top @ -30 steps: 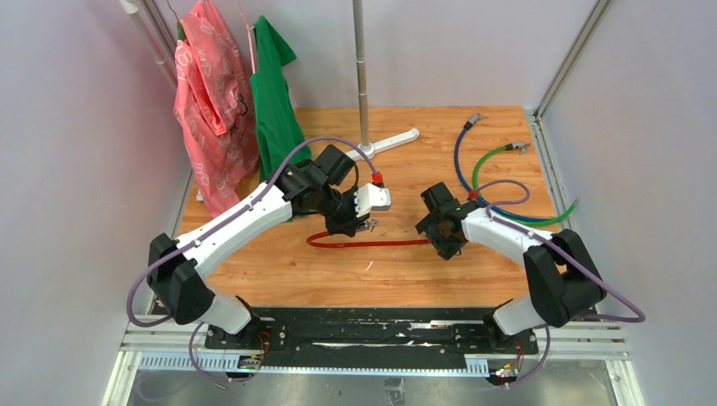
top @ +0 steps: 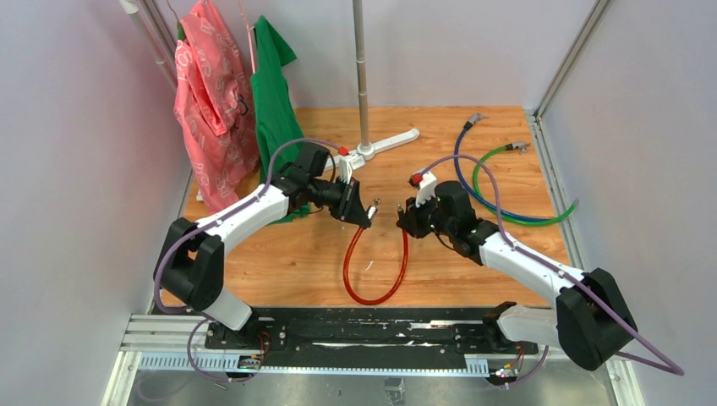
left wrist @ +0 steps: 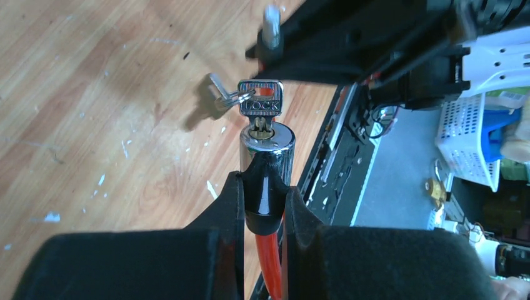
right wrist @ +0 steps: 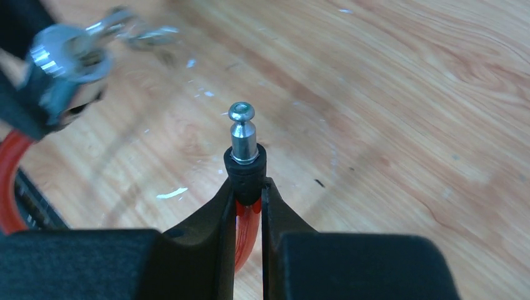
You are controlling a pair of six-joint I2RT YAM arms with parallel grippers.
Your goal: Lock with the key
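A red cable lock [top: 370, 301] hangs in a U between my two grippers. In the left wrist view its chrome lock cylinder [left wrist: 284, 140] points upward with a key [left wrist: 261, 105] marked LOCK in its end; a second key [left wrist: 219, 85] dangles from the ring. My left gripper has its fingers around the cylinder's black collar. The right gripper is shut on the black sleeve behind the metal locking pin [right wrist: 244, 140], which sticks up free. Pin and cylinder are apart, a short gap between them in the top view.
A blue cable lock [top: 462, 173] and a green cable lock [top: 476, 179] lie at the back right. A white stand base [top: 393, 142] with a pole is behind the arms. Pink cloth [top: 211, 110] and green cloth [top: 272, 93] hang at the left.
Both grippers have come closer together, the right one moving left and both tilting up the lock ends. The red cable has gone from lying nearly straight to a deep U toward the front.
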